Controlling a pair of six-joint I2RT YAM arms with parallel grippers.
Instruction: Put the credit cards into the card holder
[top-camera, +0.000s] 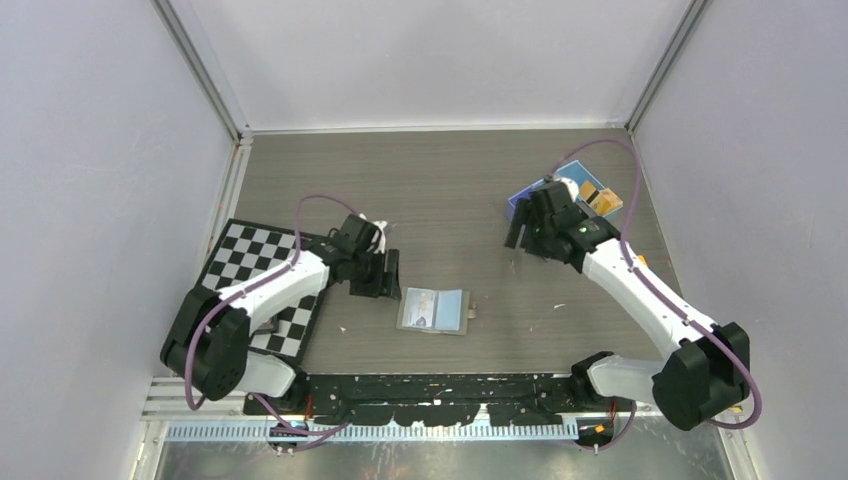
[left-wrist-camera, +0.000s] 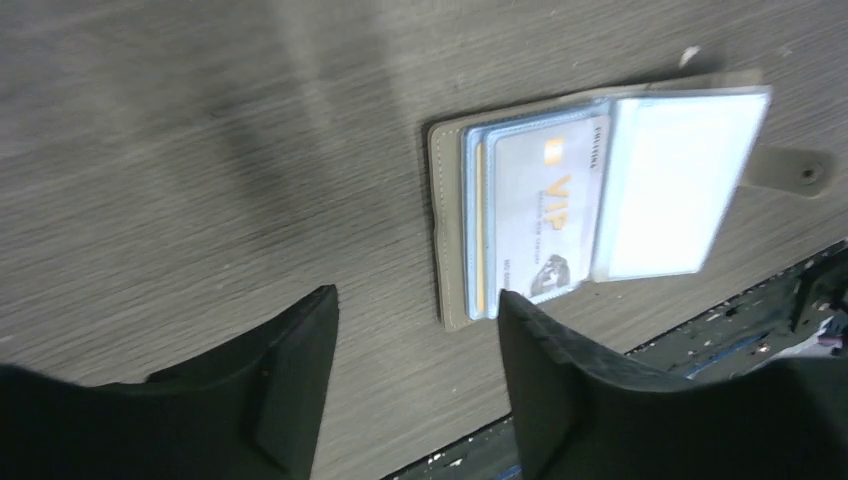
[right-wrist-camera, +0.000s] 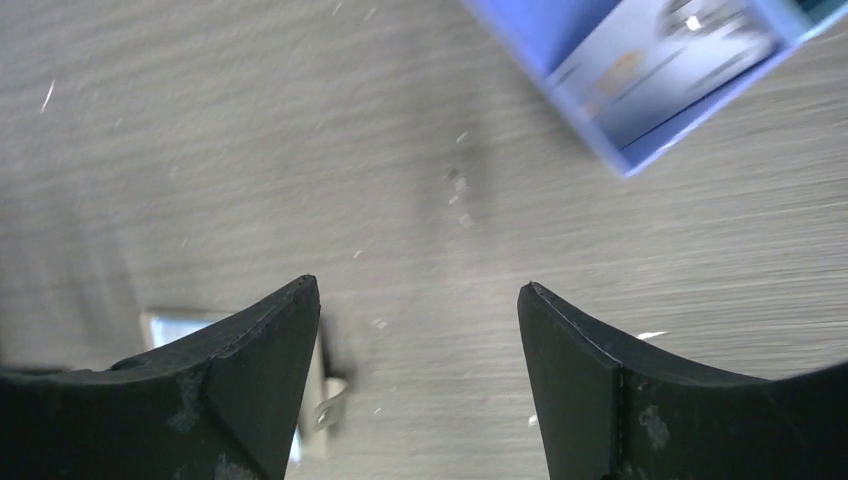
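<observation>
The card holder (top-camera: 434, 311) lies spread on the table, its strap with a snap pointing right. In the left wrist view, a white VIP card (left-wrist-camera: 548, 205) sits in the left-hand sleeve of the holder (left-wrist-camera: 449, 230), and the right-hand clear sleeve (left-wrist-camera: 670, 185) shows no card print. My left gripper is apart from the holder, just to its left, its fingers parted with nothing between them. Over by the blue box, my right gripper stands open and empty. Another white card (right-wrist-camera: 660, 70) lies inside the box's near compartment.
A blue divided box (right-wrist-camera: 640, 155) at the back right holds yellowish and other small items, partly behind the right arm. A checkerboard (top-camera: 240, 262) lies under the left arm. Bare table (top-camera: 400, 170) stretches across the back.
</observation>
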